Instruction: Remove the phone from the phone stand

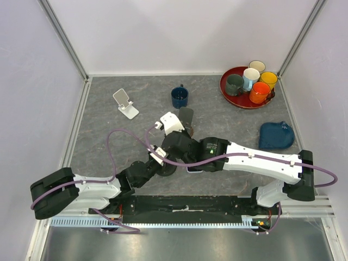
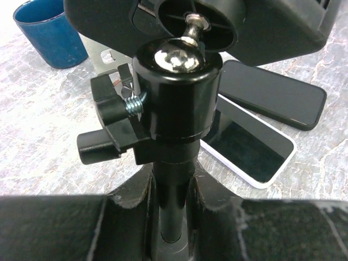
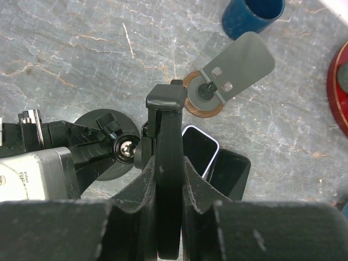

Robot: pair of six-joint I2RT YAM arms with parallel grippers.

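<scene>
The black phone stand's post (image 2: 176, 103) rises through the left wrist view, with a clamp knob on its side and a silver ball joint on top. My left gripper is shut around the post below that knob. Above the ball hangs the stand's wide black head (image 2: 266, 24). From the right wrist view, my right gripper is shut on this black head (image 3: 169, 136), seen edge-on. Whether a phone sits in the head cannot be told from this angle. Under the post shows the round black base (image 3: 117, 171).
A white-edged phone (image 2: 247, 141) and a black phone (image 2: 272, 92) lie side by side. Close by stand a grey phone stand (image 3: 247, 62), a blue mug (image 1: 180, 98) and a white stand (image 1: 127, 109). A red tray (image 1: 230, 99) of mugs and a blue pouch (image 1: 276, 135) are farther right.
</scene>
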